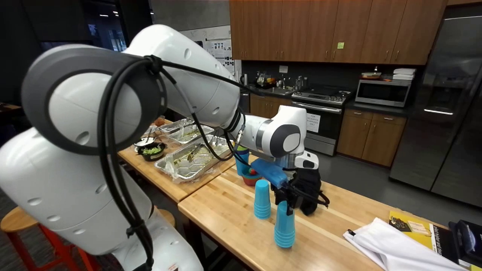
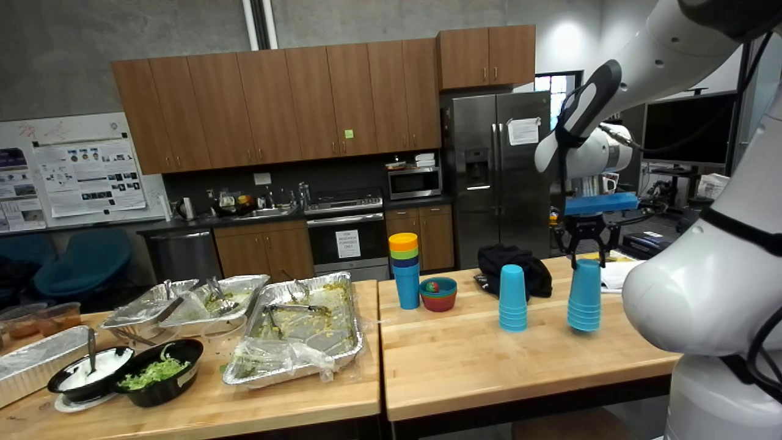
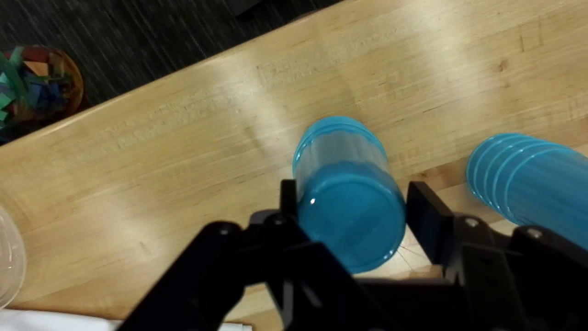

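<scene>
Two stacks of upside-down blue cups are at the table's right part. My gripper (image 2: 588, 260) points down and is shut on the top of the right-hand cup stack (image 2: 584, 299), one finger on each side. In the wrist view that cup stack (image 3: 353, 220) fills the space between the black fingers. Its lower rims appear slightly clear of the wood in the exterior views, with a small tilt. The other cup stack (image 2: 512, 297) stands upright on the table, a short way to the left, apart from my gripper.
Further left are a tall stack of coloured cups (image 2: 406, 275) and nested bowls (image 2: 438, 294). Behind lies a black cloth bundle (image 2: 515, 268). A white cloth (image 1: 397, 248) is to the right. Foil trays (image 2: 300, 330) cover the adjoining table. Bare wood lies in front of the cups.
</scene>
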